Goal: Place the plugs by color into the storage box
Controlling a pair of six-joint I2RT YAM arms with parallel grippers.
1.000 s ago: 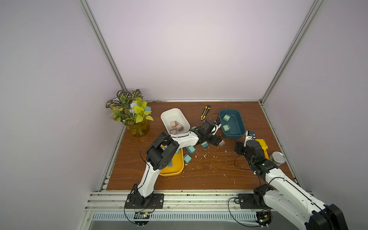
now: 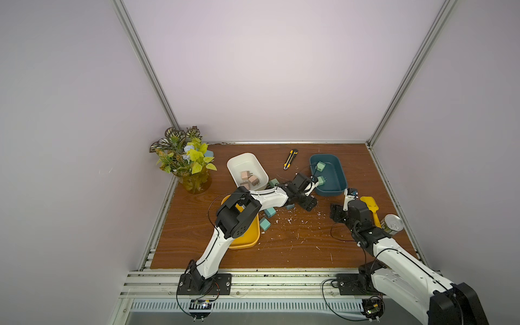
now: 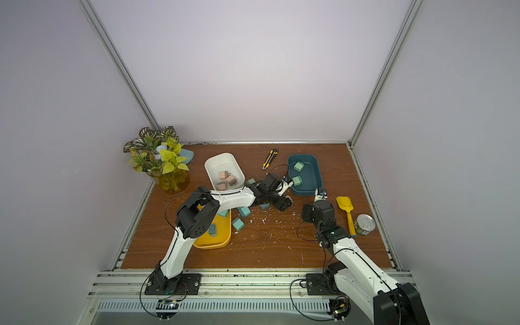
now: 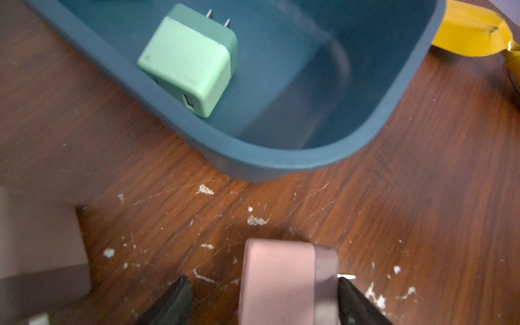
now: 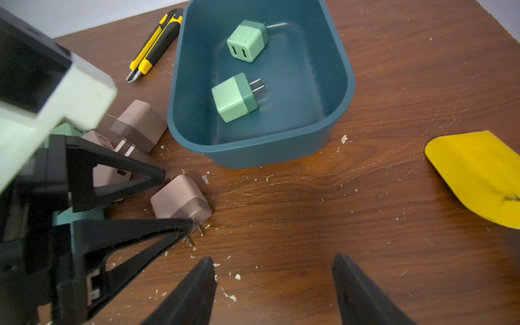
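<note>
My left gripper is low over a pink plug [image 4: 277, 279], part open, one finger each side of it; whether both touch is unclear. The plug lies on the table just in front of the teal box [image 2: 339, 189], which holds two green plugs [image 5: 247, 39]. My right gripper stands open with nothing between its fingers, right of the left one. The white box [image 3: 215, 160] holds several pink plugs. Blue-green plugs [image 2: 265, 224] lie on the table beside the yellow box [image 3: 216, 243], which also holds plugs. More pink plugs [image 5: 138, 122] lie left of the teal box.
A box cutter [image 2: 290, 159] lies at the back, a yellow scoop [image 3: 345, 204] and a can [image 3: 364, 223] at the right, and a vase of plants [image 2: 196, 181] at the back left. The front middle of the table has free room among small debris.
My left gripper has moved slightly right and toward the front, down over the pink plug, which it now mostly hides in the top left view. The right arm has shifted very slightly.
</note>
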